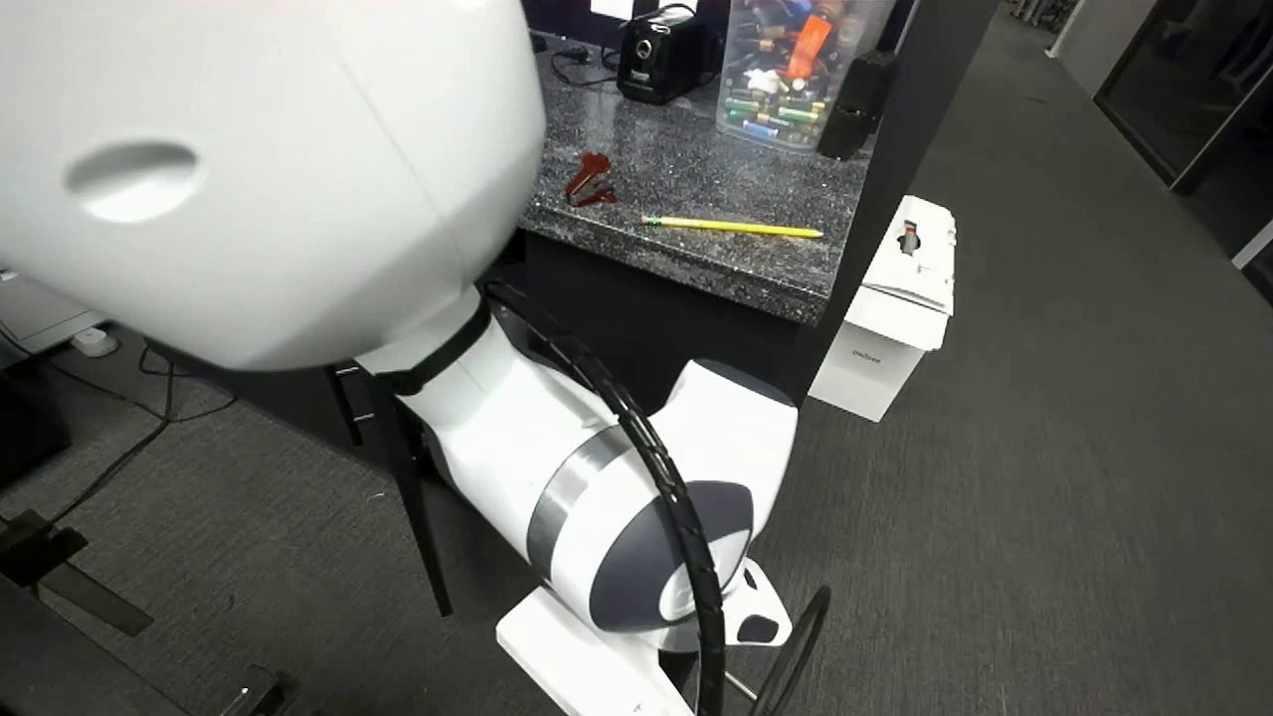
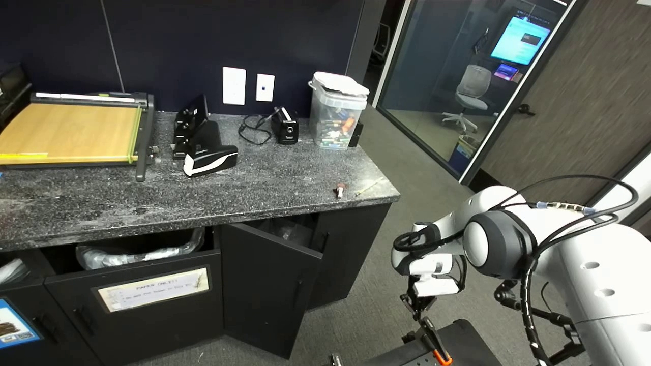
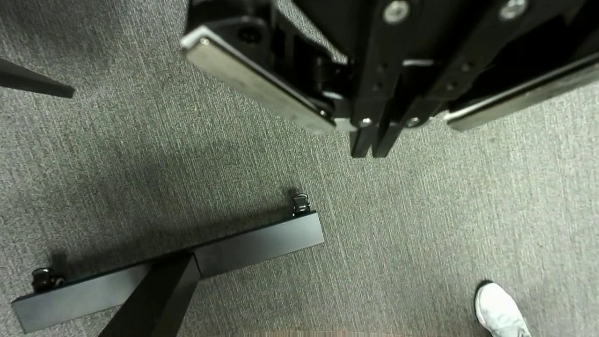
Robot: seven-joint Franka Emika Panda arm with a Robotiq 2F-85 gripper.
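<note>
In the wrist view my gripper points down over bare carpet. Its two dark fingers stand almost together, shut, and no object shows between them. Exterior view 2 has the gripper (image 2: 418,310) small and dark, low beside the counter and above a black stand; the arm's body hides it in exterior view 1. On the counter's right end lie a red-brown staple remover (image 1: 590,181) and a yellow pencil (image 1: 734,227), both well away from the gripper.
A clear bin of batteries (image 1: 788,89) and a black pencil sharpener (image 2: 285,127) stand at the back of the counter (image 2: 274,183). Below it, a cabinet door (image 2: 268,286) hangs open. A white box (image 1: 883,316) is on the floor. A shoe (image 3: 500,309) shows nearby.
</note>
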